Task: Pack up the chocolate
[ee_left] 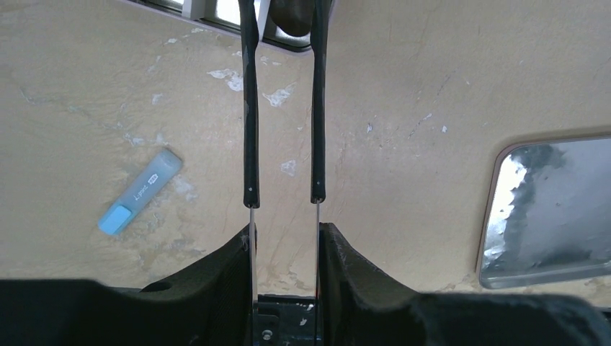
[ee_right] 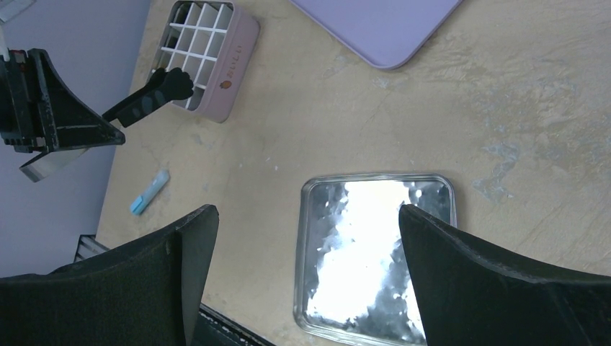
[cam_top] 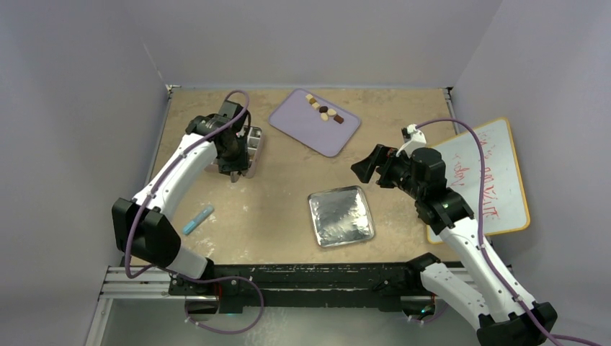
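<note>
A pink box [ee_right: 235, 72] with a white compartment grid stands at the left of the table. My left gripper is over it, part open; in its wrist view the box's edge shows at the top, with a dark piece [ee_left: 292, 16] in a compartment between the fingers. I cannot tell whether the fingers touch it. Chocolates in cream and brown [cam_top: 323, 109] lie on a purple tray [cam_top: 302, 131] at the back. My right gripper [cam_top: 367, 166] is open and empty above the table, right of centre.
A metal tray [cam_top: 341, 216] lies at front centre, a blue marker [cam_top: 198, 219] at front left. A whiteboard [cam_top: 468, 158] lies along the right side. The middle is clear.
</note>
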